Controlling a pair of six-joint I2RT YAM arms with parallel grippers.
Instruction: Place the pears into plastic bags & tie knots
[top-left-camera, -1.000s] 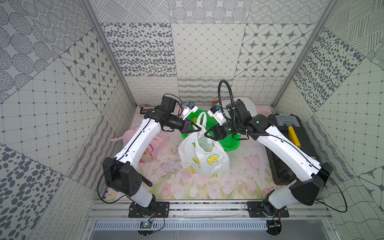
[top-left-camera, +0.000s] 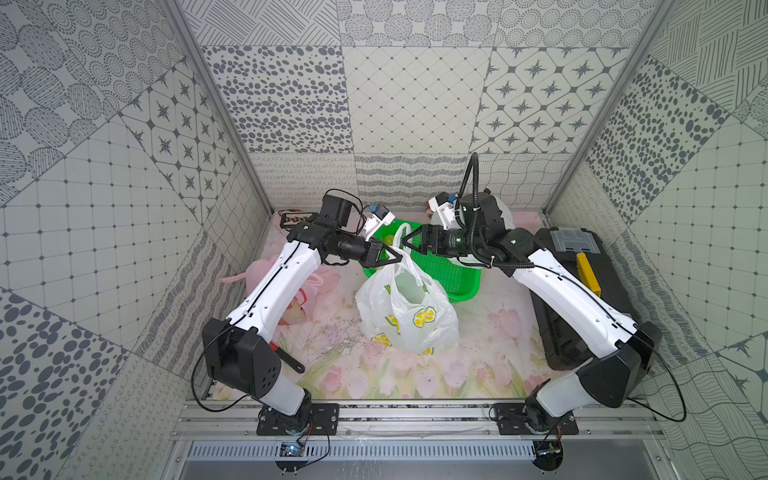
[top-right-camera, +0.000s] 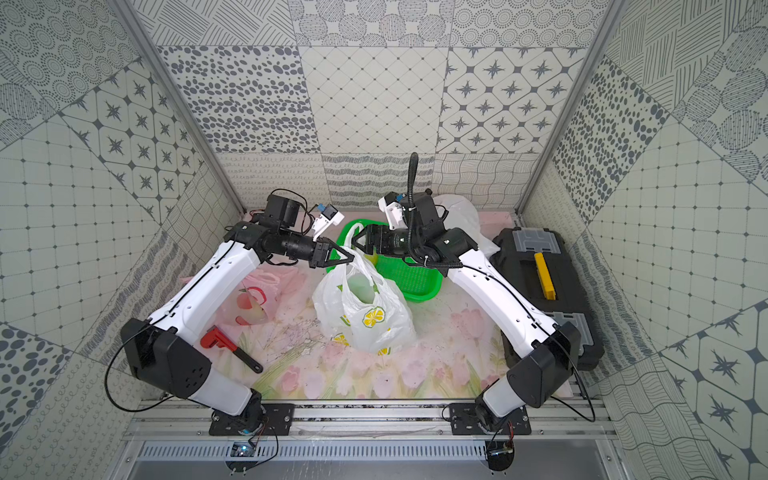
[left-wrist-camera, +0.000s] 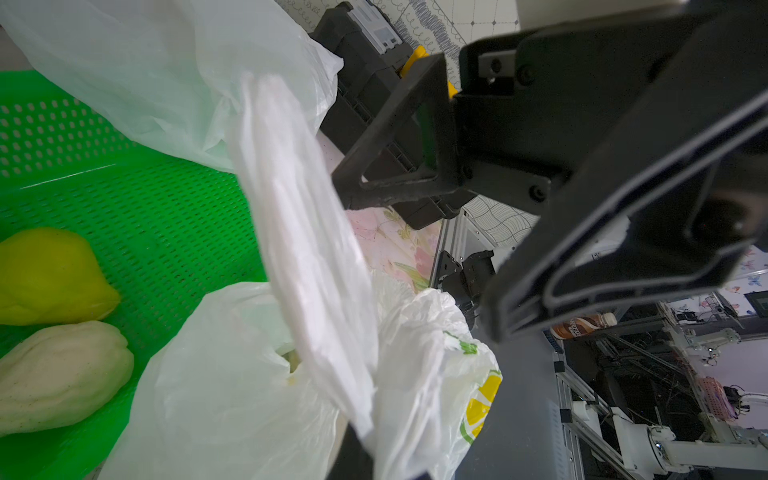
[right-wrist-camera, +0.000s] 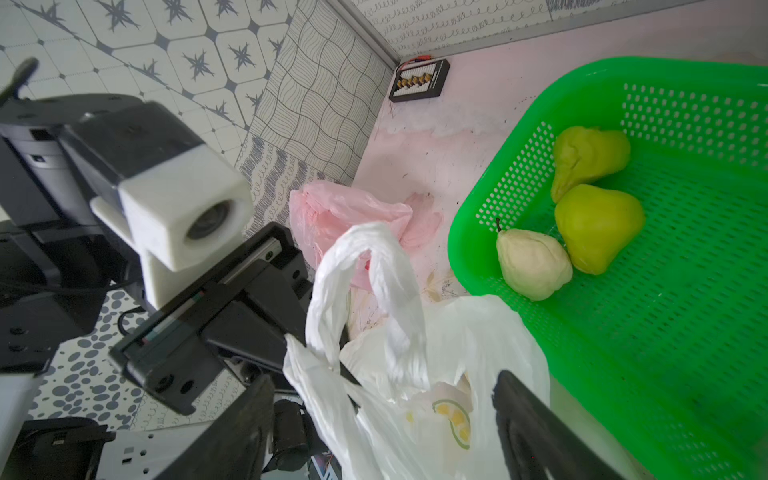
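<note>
A white plastic bag with lemon prints (top-left-camera: 422, 328) stands upright on the table, its top pulled up. My left gripper (top-left-camera: 400, 257) is shut on the white bag near its gathered neck. From it a handle loop (right-wrist-camera: 368, 248) rises free, arching upward. My right gripper stands open beside this loop, its blurred fingers (right-wrist-camera: 520, 400) spread with white plastic in view between and beyond them; I cannot tell whether they touch it. Behind, the green basket (right-wrist-camera: 472, 216) holds a pale pear (right-wrist-camera: 534, 264), a yellow-green pear (right-wrist-camera: 600, 228) and a greener pear (right-wrist-camera: 590, 158). The bag's contents are mostly hidden.
At the left lies a pink bag (top-right-camera: 254, 297), with a red-and-black tool (top-right-camera: 232, 348) in front of it. Another white bag (top-right-camera: 457, 216) sits behind the right arm. A black toolbox (top-right-camera: 520, 272) fills the right side. The front table is clear.
My right gripper has moved left and up, from the bag's right side to the raised handle loop, and its wrist has turned. The left gripper and bag have stayed nearly still.
</note>
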